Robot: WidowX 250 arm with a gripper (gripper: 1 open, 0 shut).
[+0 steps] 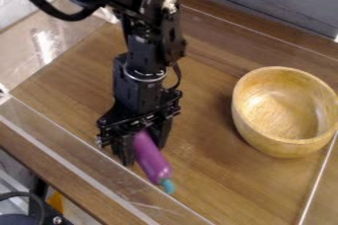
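The black gripper (137, 132) points down at the front left of the wooden board, close beside the clear front rail. It is shut on a purple object (150, 158) with a teal tip, which slants down toward the lower right from between the fingers. The fingertips are partly hidden by the object.
A large wooden bowl (283, 111) stands on the right of the board (224, 51). A clear rail (79, 160) runs along the front left edge, and a grey wall is at the back. The board between arm and bowl is clear.
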